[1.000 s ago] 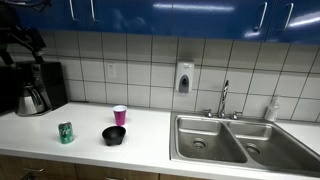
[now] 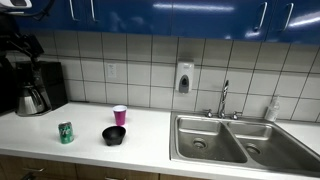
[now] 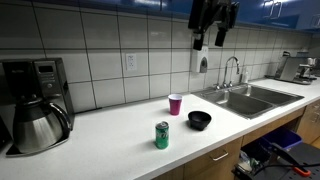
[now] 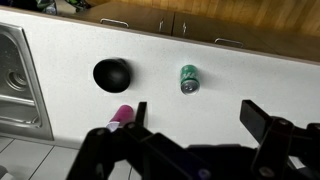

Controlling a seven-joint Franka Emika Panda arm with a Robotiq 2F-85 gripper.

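Observation:
A green can (image 4: pixel 189 79) stands on the white counter, with a black bowl (image 4: pixel 112 74) to its left in the wrist view. The magenta cup (image 4: pixel 123 115) is partly covered by one of my fingers there. Exterior view 2 has the can (image 3: pixel 162 135) nearest, the bowl (image 3: pixel 200 120) to its right and the cup (image 3: pixel 175 105) behind. High above the counter, my gripper (image 3: pixel 209 43) is open. From the wrist, its fingers are spread wide with bare counter showing between them. All three objects are clear of it.
A coffee maker with a steel jug (image 3: pixel 40 122) is at the counter's left end. The double sink (image 2: pixel 205 140) and tap (image 2: pixel 223 98) lie to the right. Blue cupboards (image 2: pixel 150 18) hang overhead. Left of the can, the counter is bare.
In exterior view 1, the arm at the upper left has shifted and turned slightly, and more of its wrist shows. Can, bowl and cup have stayed put.

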